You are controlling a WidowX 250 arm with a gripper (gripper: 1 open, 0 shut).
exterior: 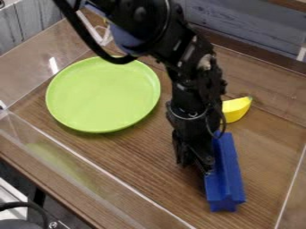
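Observation:
My black gripper (194,159) is lowered to the wooden table, its tips down beside the left side of a long blue block (225,183). It looks shut, though the dark fingers are hard to make out and I see nothing clearly held. A yellow banana-like piece (235,109) lies behind the block, to the right of the arm. A green plate (102,94) lies to the left.
Clear side walls edge the table (131,174) at the left and front. A grey plank wall (239,27) stands at the back. Bare wood lies in front of the plate and at the right.

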